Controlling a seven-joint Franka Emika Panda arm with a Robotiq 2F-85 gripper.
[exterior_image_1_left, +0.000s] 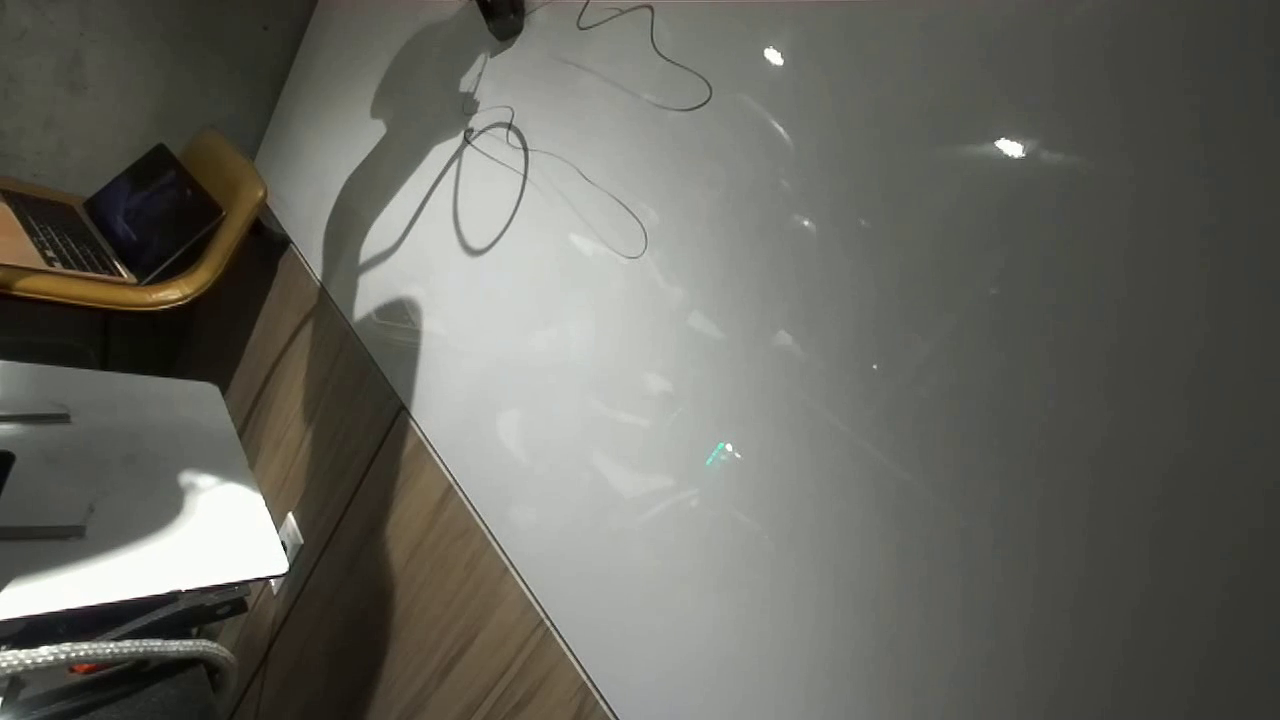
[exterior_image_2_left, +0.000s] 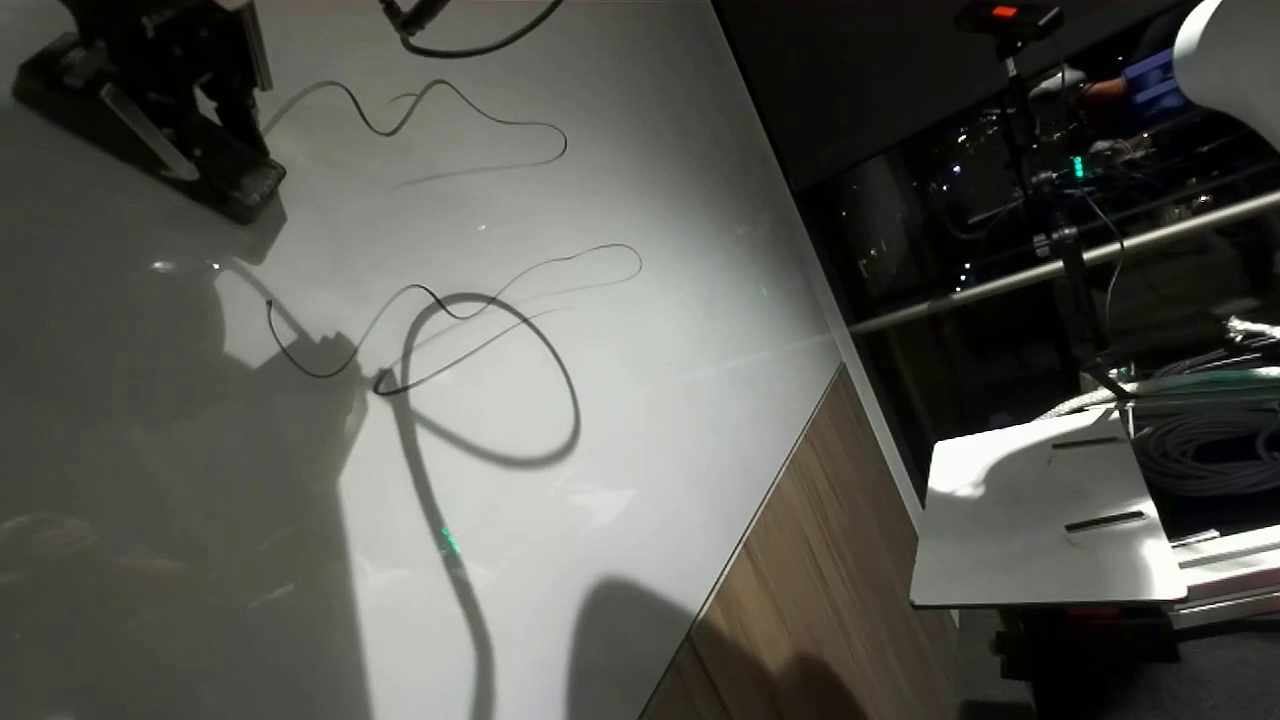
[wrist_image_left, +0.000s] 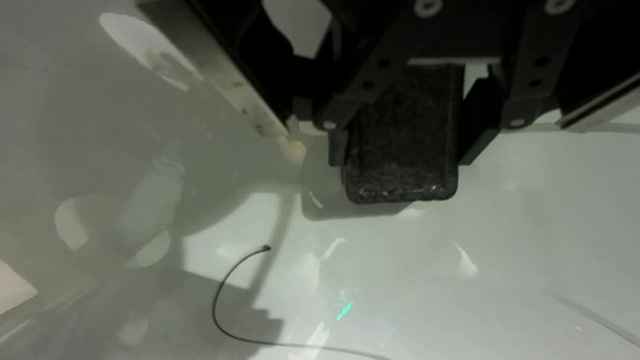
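Note:
In the wrist view my gripper is shut on a dark, worn block with rounded corners, a finger at each side. The block's shadow falls on the pale, glossy surface close to it; whether they touch, I cannot tell. A thin dark line curves below and left of the block; it could be drawn or a cord. In exterior view 2 the gripper and block are at upper left, left of the thin dark line. Only a dark bit of them shows at the top edge of exterior view 1.
Wood panelling borders the pale surface. A white plate-like stand and a yellow chair with a laptop are at left. A cable hangs near the arm. Much of the surface is bare.

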